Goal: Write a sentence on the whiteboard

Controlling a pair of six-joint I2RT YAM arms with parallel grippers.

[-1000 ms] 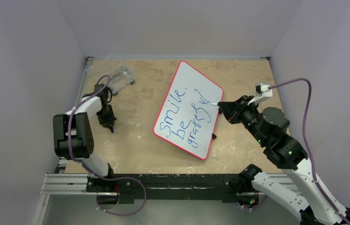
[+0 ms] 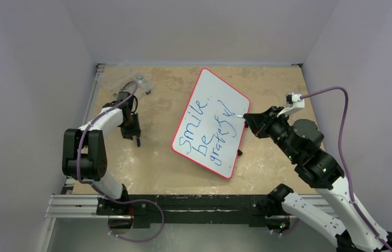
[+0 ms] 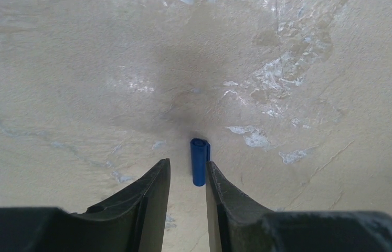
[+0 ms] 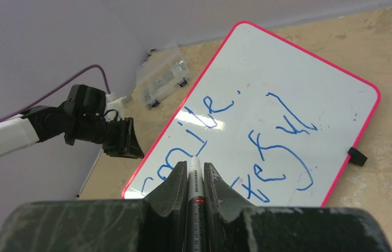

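The whiteboard (image 2: 209, 84) carries blue handwriting reading "smile. be grateful". My right gripper is shut on a marker (image 4: 196, 231), its pale tip pointing at the board near the last word. My left gripper is open above the table on the left, with a small dark blue marker cap (image 3: 199, 163) lying on the surface beyond and between its fingers, as seen in the left wrist view.
A clear plastic box (image 2: 138, 84) lies at the back left. Black clips (image 4: 358, 156) grip the board's right edge. The table (image 2: 157, 173) is bare between the left gripper and the board.
My left gripper has moved right and shifted slightly, and the blue cap now lies farther right on the table than a second ago. The right arm and the writing look unchanged.
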